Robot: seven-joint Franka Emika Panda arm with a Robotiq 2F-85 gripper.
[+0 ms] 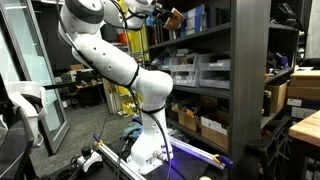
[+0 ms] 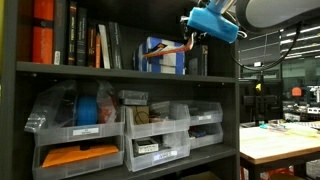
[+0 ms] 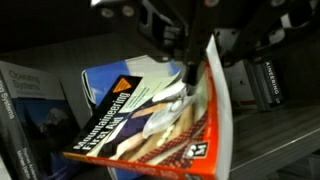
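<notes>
A paperback with a red-orange and black cover [image 3: 150,125] hangs in my gripper, seen large in the wrist view. The dark fingers are shut on it near its upper edge, though blur and shadow hide much of the contact. In exterior view 2 the book appears as a thin reddish strip [image 2: 168,50] in front of the upper shelf, just left of the gripper [image 2: 192,40]. Exterior view 1 shows the same orange book [image 1: 174,19] high at the top, beside the shelf unit.
Upright books [image 2: 62,35] fill the left of the upper shelf, and a blue-and-white book [image 2: 160,62] stands behind the held one. In the wrist view, an "Operating Systems" book [image 3: 45,115] stands at left. Clear plastic bins [image 2: 155,125] sit on the shelf below.
</notes>
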